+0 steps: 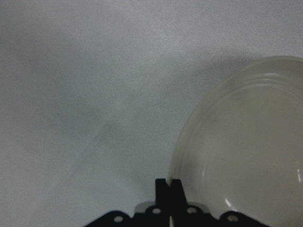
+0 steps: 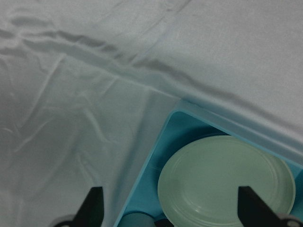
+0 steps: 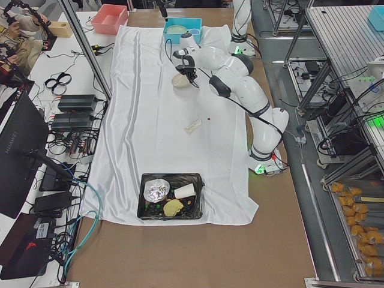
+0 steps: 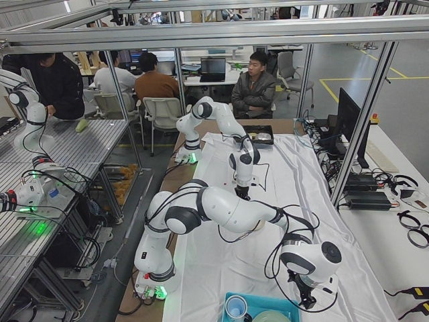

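Observation:
A cream plate (image 3: 180,81) (image 1: 241,146) is at my left gripper (image 3: 191,78), whose fingers are closed on its rim in the left wrist view. My right gripper (image 4: 305,295) stands open over a blue bin (image 3: 195,24) (image 2: 137,194). In the bin lie a pale green plate (image 2: 222,179) and a blue cup (image 4: 236,306).
A black tray (image 3: 169,213) with foil, a white cylinder and a yellow item stands at the other end of the white cloth. A small pale strip (image 3: 193,127) lies mid-cloth. Cables, a monitor and a metal post line one side.

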